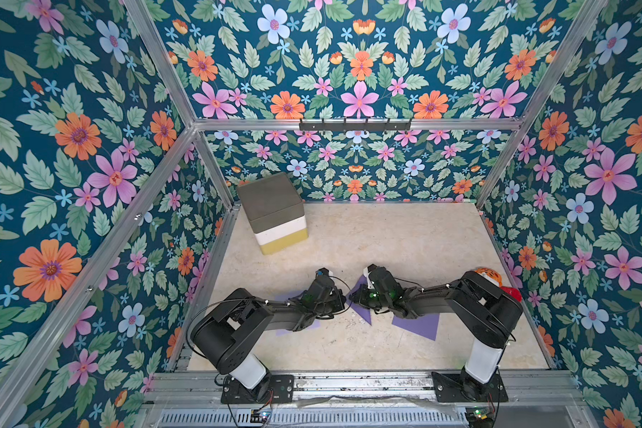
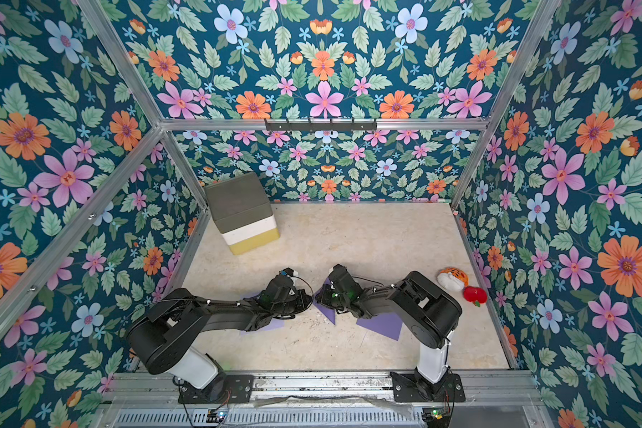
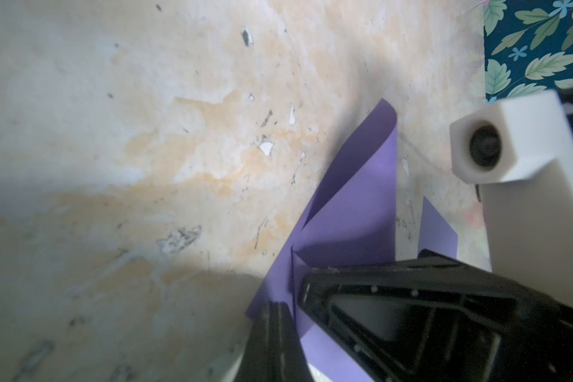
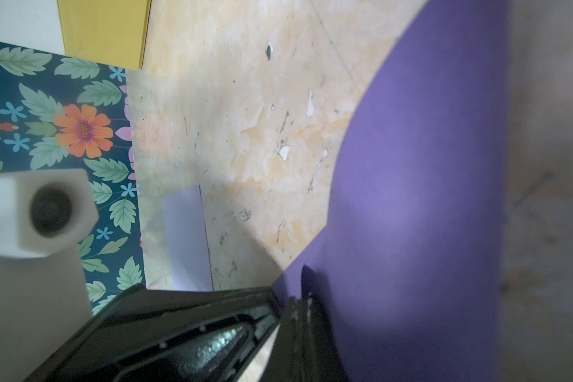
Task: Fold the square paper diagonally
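Note:
Purple paper lies on the table under both grippers, in three pieces. Under my right gripper (image 2: pixel 321 294) is a purple sheet (image 4: pixel 413 159) with a raised, curling fold along one side; the shut fingertips sit at its lower edge in the right wrist view. My left gripper (image 2: pixel 303 303) is shut too, over a lighter purple piece (image 1: pixel 289 328); in the left wrist view a sheet (image 3: pixel 356 210) with a curled fold lies at its fingertips. Whether either gripper pinches paper cannot be seen clearly.
A stacked box (image 1: pixel 271 214) in dark, white and yellow stands at the back left. A red object (image 2: pixel 474 294) and an orange-white one (image 2: pixel 451 281) lie at the right edge. The back middle of the table (image 1: pixel 378 228) is clear.

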